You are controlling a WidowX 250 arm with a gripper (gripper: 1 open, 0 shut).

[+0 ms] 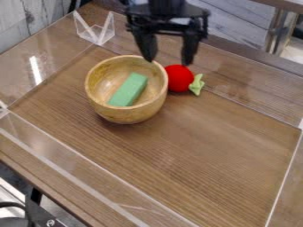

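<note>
A wooden bowl (154, 80) stands left of the middle of the table, holding a green oblong item (127, 91). Just right of the bowl sits a red tomato-like object (180, 77) with a green leafy tip. My dark grey arm reaches down from the top of the view, its gripper (178, 43) above and behind the bowl and the red object, its two dark fingers spread open on either side.
A clear, V-shaped plastic item (95, 27) lies at the back left. The wooden table (213, 168) is bare at the front and right. A dark cable shows at the lower left edge.
</note>
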